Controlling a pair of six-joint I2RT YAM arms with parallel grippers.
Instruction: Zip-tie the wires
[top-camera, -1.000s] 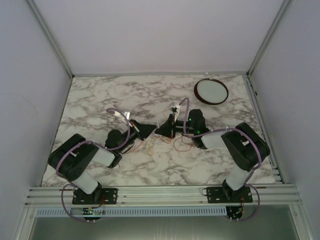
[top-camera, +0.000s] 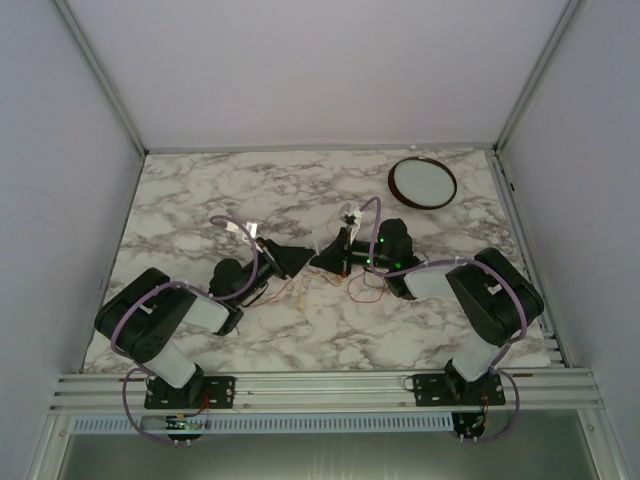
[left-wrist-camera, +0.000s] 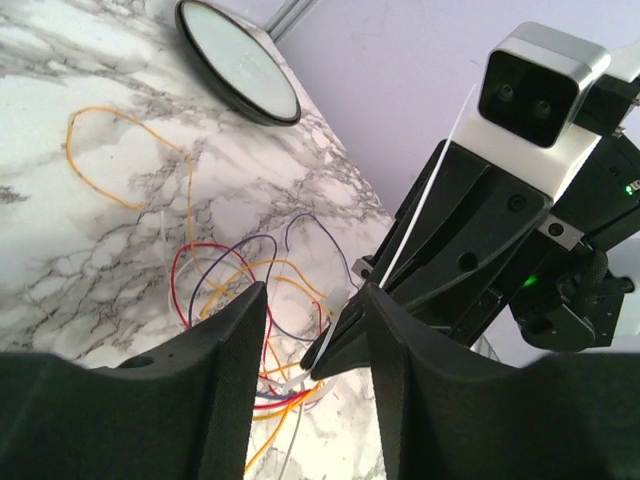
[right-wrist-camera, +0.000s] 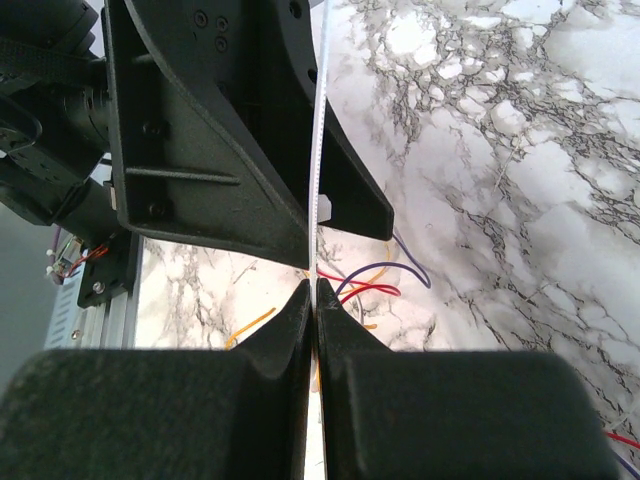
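Note:
A thin white zip tie (left-wrist-camera: 430, 185) stands up from my right gripper, which is shut on it. In the right wrist view the strip crosses in front of one finger of my left gripper. That gripper is open, its fingers spread around a gap, and both grippers meet near the table's middle. Red, orange and purple wires (left-wrist-camera: 268, 395) run together at the right fingertips in the left wrist view. Whether the tie's loop encircles all of them cannot be told, as the fingers cover part of it.
Loose wire ends curl over the marble table (top-camera: 220, 185), with an orange loop (left-wrist-camera: 75, 150) to one side. A round dark-rimmed dish (top-camera: 422, 183) rests at the back right. The back left of the table is clear.
My right arm has shifted very slightly to the right over the last second. The left arm is nearly still.

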